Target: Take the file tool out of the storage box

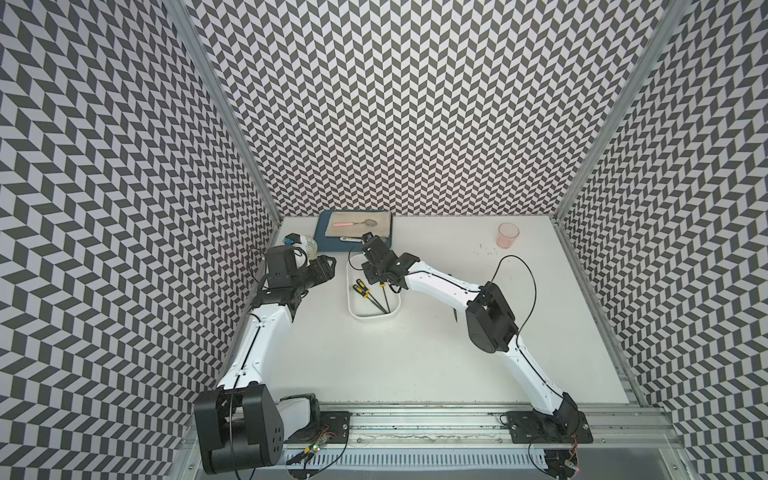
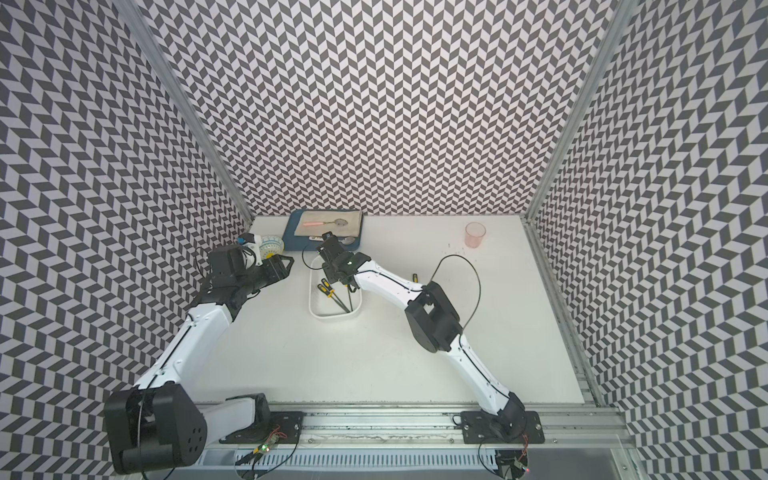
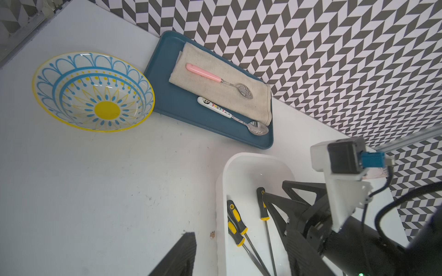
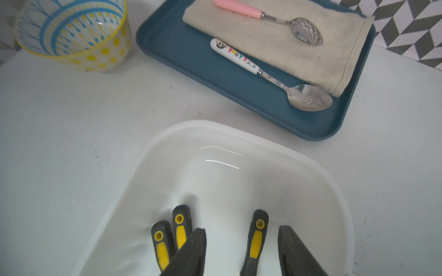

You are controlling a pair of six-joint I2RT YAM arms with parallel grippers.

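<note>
The white storage box holds several tools with black-and-yellow handles and long shafts: a pair of handles on the left and a lone handle on the right. Which is the file is not clear. My right gripper is open above the box, its fingertips either side of the lone handle in the right wrist view; whether it touches cannot be told. My left gripper hangs open just left of the box, nothing visibly held.
A blue tray with a cloth and two spoons lies behind the box. A patterned bowl is at back left, a pink cup at back right. A slim tool lies right of the box, partly behind the right arm.
</note>
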